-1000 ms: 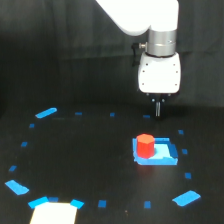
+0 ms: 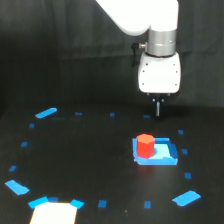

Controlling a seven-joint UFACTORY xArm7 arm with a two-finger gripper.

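A red block [image 2: 145, 147] sits at the left side of a small light-blue tray [image 2: 167, 152], right of the middle of the dark table. Above and behind the tray hangs my gripper [image 2: 157, 105], pointing down from the white arm. Clear space separates its fingertips from the red block, and nothing is seen hanging from them. The fingers are small and dark against the dark background, so whether they are open or shut is unclear.
Small blue marks dot the black table. Larger blue strips lie at the far left [image 2: 46, 113], near left [image 2: 17, 187] and near right [image 2: 186, 198]. A cream-coloured object [image 2: 54, 214] is cut off by the bottom edge. The table's middle-left is mostly bare.
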